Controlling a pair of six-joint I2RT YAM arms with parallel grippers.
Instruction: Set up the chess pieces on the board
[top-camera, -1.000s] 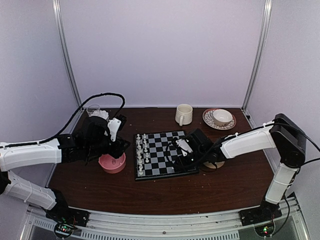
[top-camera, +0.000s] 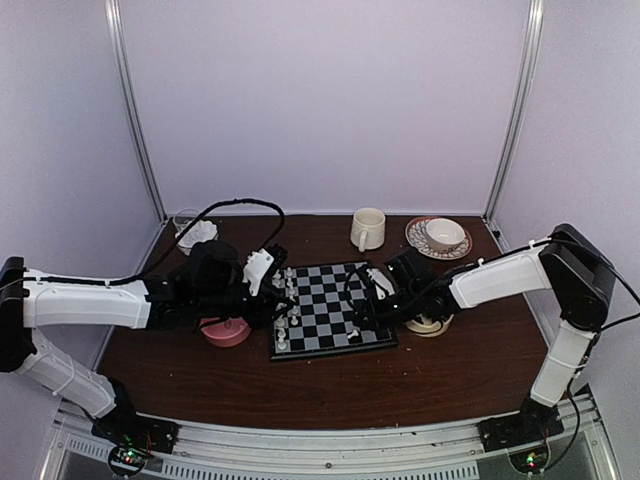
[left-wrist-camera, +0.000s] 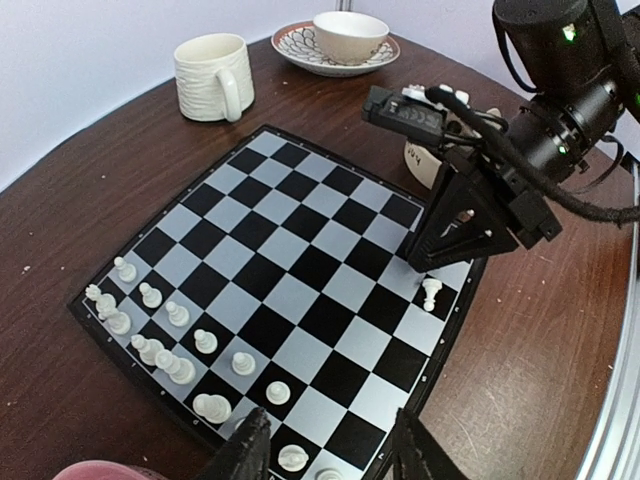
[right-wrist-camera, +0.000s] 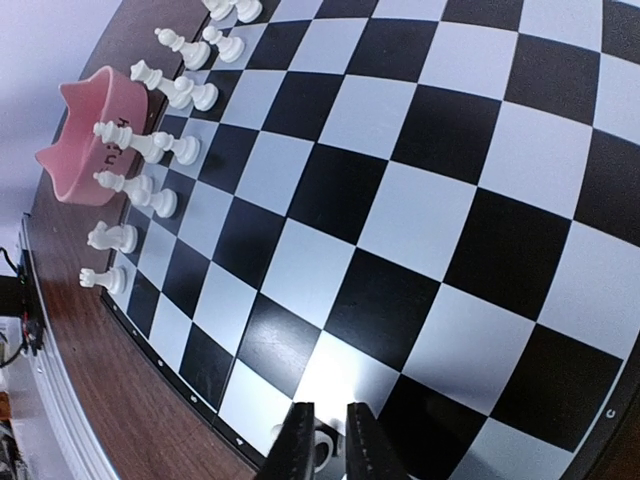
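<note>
The checkered board (top-camera: 325, 310) has white pieces along its left side, including a rook (right-wrist-camera: 100, 279) and a knight (right-wrist-camera: 112, 237). A single white piece (left-wrist-camera: 431, 293) lies near the right edge, below my right gripper. In the right wrist view, my right gripper is low over the board; a white piece (right-wrist-camera: 321, 452) shows at its fingers, partly hidden, and whether it is gripped is unclear. My left gripper is open above the left-side pieces, with nothing visible between its fingers.
A pink bowl (top-camera: 225, 334) sits left of the board. A mug (top-camera: 368, 228) and a plate (top-camera: 418, 240) with a bowl (top-camera: 444, 233) stand behind. A light container (left-wrist-camera: 420, 165) is right of the board, partly behind my right arm. The front table is clear.
My left arm has moved right, from above the pink bowl to over the board's left side. My right gripper has shifted slightly to the right.
</note>
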